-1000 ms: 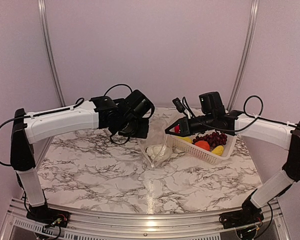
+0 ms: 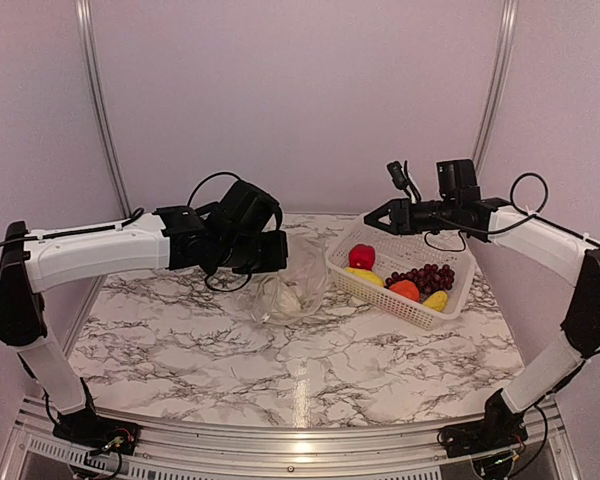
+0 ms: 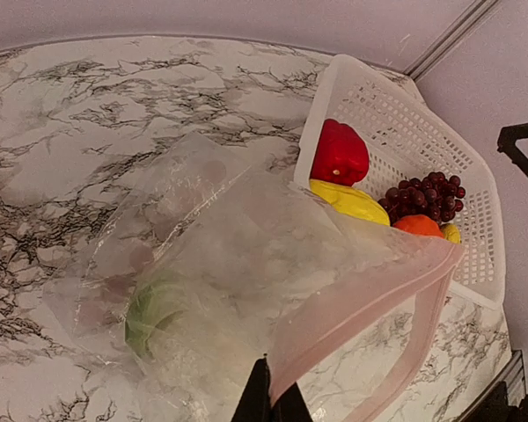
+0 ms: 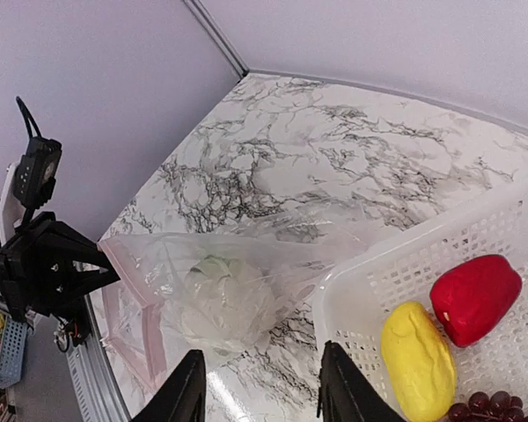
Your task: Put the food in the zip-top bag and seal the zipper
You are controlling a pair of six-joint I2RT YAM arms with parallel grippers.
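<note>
The clear zip top bag [image 3: 229, 237] has a pink band round its mouth, and a pale green, rounded food item [image 3: 154, 308] lies inside it. My left gripper is shut on the bag's pink edge, holding the mouth up and partly spread. In the right wrist view the bag [image 4: 246, 264] hangs from the left fingers down to the table. My right gripper is open and empty, above the basket. The top view has it [image 2: 372, 216] over the back of the basket.
A white basket [image 2: 400, 308] at the right holds a red pepper [image 2: 361, 257], a yellow item [image 3: 350, 200], grapes [image 3: 422, 195], an orange item [image 3: 418, 225] and a smaller yellow item [image 2: 436, 300]. The front and left of the marble table [image 2: 200, 360] are clear.
My left gripper has drawn the bag edge leftward. The right gripper has let go of the bag, opened, and moved right and back over the basket. The bag shifted left.
</note>
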